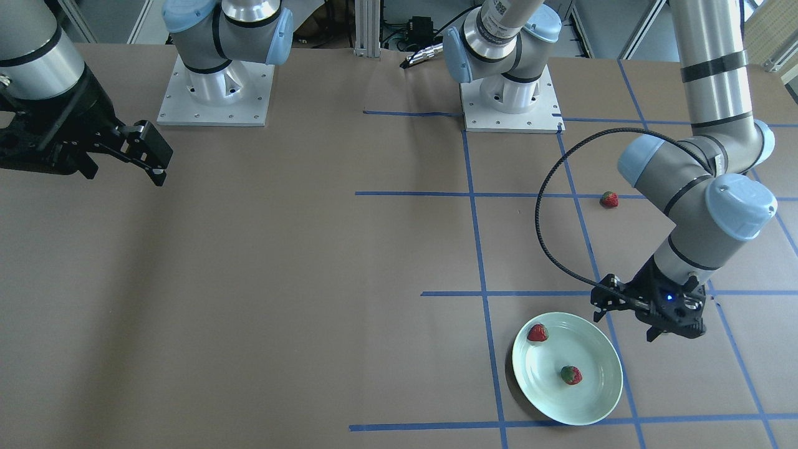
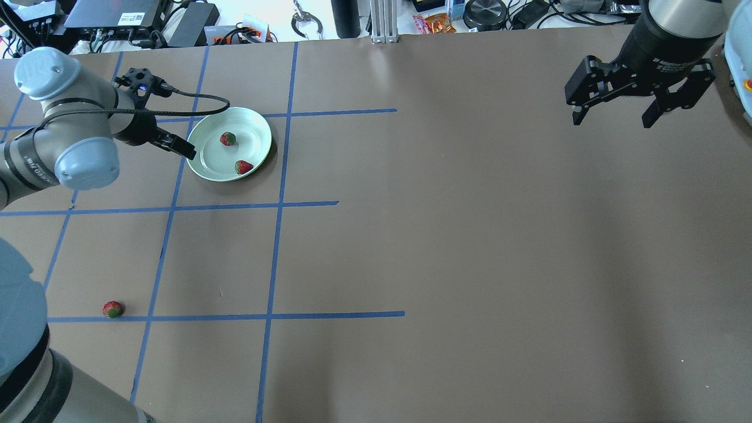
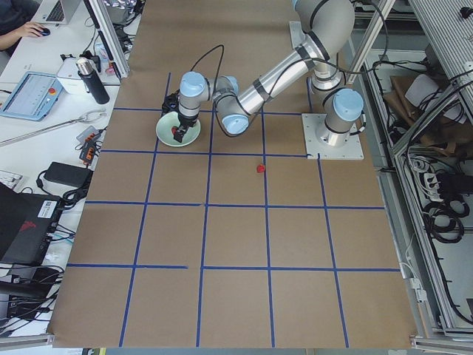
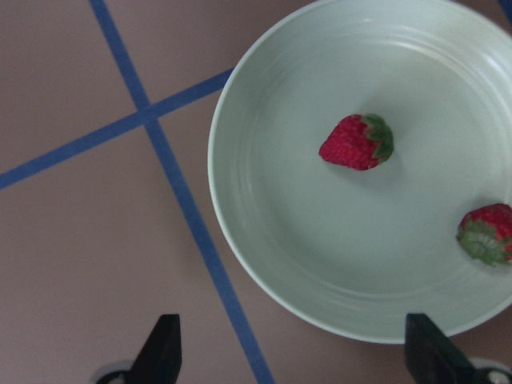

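My gripper (image 1: 622, 317) hangs just beyond the rim of a pale round plate (image 1: 567, 404), open, with nothing between its fingers. Two strawberries lie apart in the plate: one (image 1: 538, 333) toward its back left in the front view, the other (image 1: 572, 375) near the middle. In the left wrist view they appear as one near the middle (image 4: 348, 144) and one at the right (image 4: 484, 236).
A third strawberry (image 1: 608, 201) lies on the taped table (image 1: 314, 262) behind the plate. Other robot arms stand at the back and at the left, one with a black gripper (image 1: 127, 149). The table's middle is clear.
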